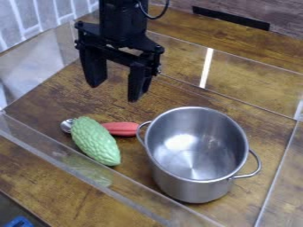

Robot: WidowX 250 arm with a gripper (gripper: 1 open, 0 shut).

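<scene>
My black gripper (pixel 119 80) hangs at the upper left of the camera view, above the wooden table, open with nothing between its two fingers. Below it lie a green bitter melon (pixel 95 142) and a red object (pixel 120 129), partly behind the melon, with a small metal piece (pixel 70 125) at the left. A steel pot (pixel 196 177) with two handles stands at the lower right, empty.
Clear walls border the wooden surface (pixel 236 89) on the sides and front. The back and middle of the surface are free. A white slatted object shows at the top left corner.
</scene>
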